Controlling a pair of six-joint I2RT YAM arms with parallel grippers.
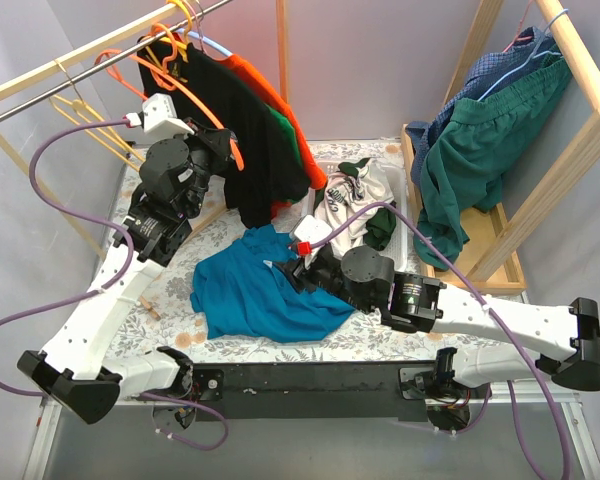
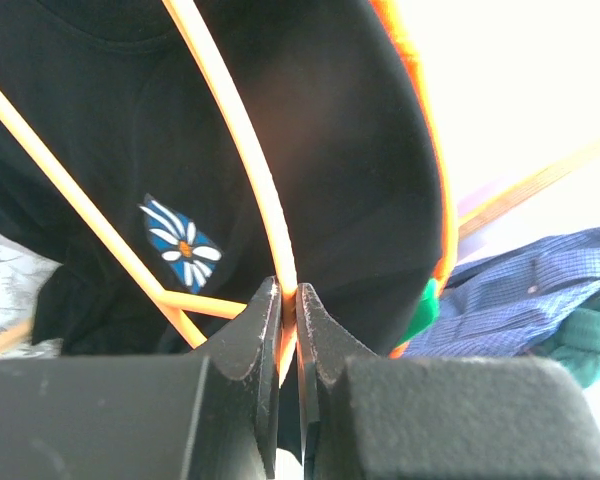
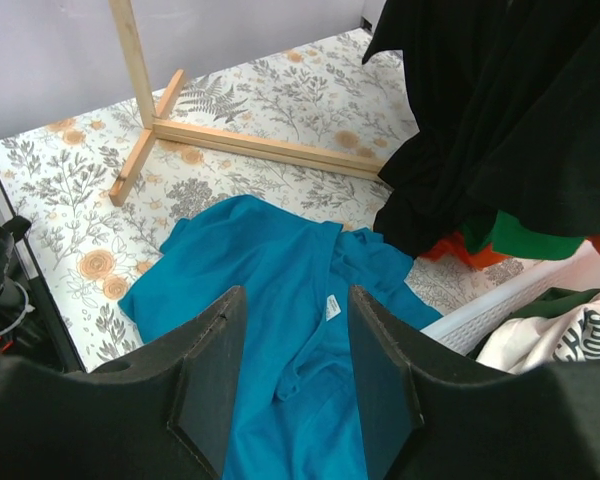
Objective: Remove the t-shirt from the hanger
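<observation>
A bare orange hanger [image 1: 192,97] hangs at an angle from the metal rod in the top view. My left gripper is shut on its slim orange bar, close to the hanger's end, in the left wrist view. Crumpled on the patterned floor lies a blue t-shirt [image 1: 260,290], off any hanger. Above the shirt is my right gripper, its fingers [image 3: 215,365] apart with nothing between them. The right wrist view shows the shirt below these fingers, with a small white label on it.
Behind the left gripper hangs a black shirt [image 1: 230,110], with orange and green garments beside it. Yellow hangers [image 1: 95,130] are on the rod's left. A white basket [image 1: 405,230] holds clothes. Green shorts [image 1: 485,150] hang on the wooden rack at right.
</observation>
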